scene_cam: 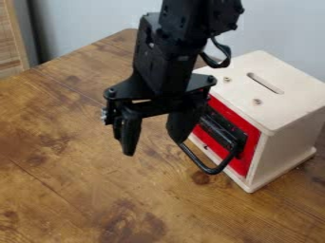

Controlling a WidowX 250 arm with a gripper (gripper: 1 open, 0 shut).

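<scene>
A light wooden box (pixel 273 95) with a slot and screws on top stands at the right, its red front (pixel 207 137) facing left. A black U-shaped handle (pixel 203 166) sticks out low from that front, attached to a dark fitting. My black gripper (pixel 152 129) hangs open left of the box, above and left of the handle, nothing between its fingers; the near right finger partly covers the red front and handle.
The wooden table (pixel 76 180) is bare to the left and in front. A pale wall is behind, with a wooden panel at the upper left edge.
</scene>
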